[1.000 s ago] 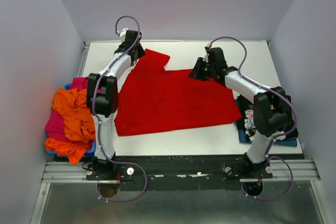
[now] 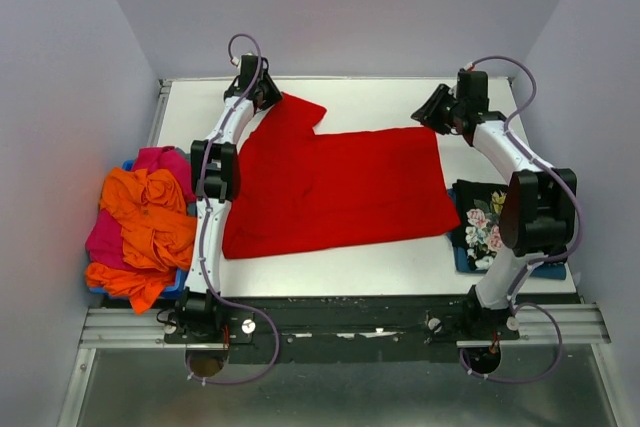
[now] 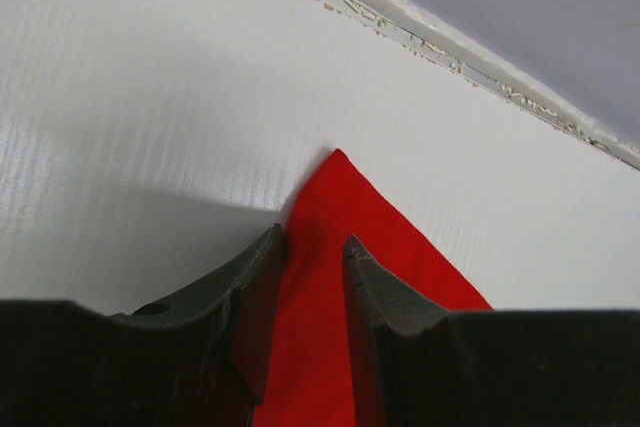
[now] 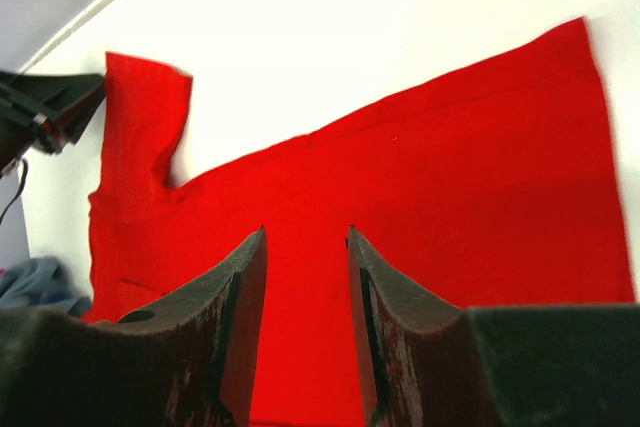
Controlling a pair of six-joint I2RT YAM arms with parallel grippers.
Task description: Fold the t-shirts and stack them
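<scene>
A red t-shirt (image 2: 340,187) (image 4: 440,187) lies spread on the white table (image 2: 380,272), one sleeve reaching up at the back left. My left gripper (image 2: 273,97) is at that sleeve's edge, fingers part open, with the red cloth under and between them; whether it grips any is unclear. My right gripper (image 2: 432,112) is open above the shirt's back right corner, nothing between its fingers.
At the left, a blue bin holds crumpled orange (image 2: 145,227) and magenta shirts. At the right, a black floral garment (image 2: 482,227) lies on something blue. The back middle of the table is clear.
My right gripper has moved right and up toward the shirt's back right corner. My left gripper has shifted slightly at the sleeve.
</scene>
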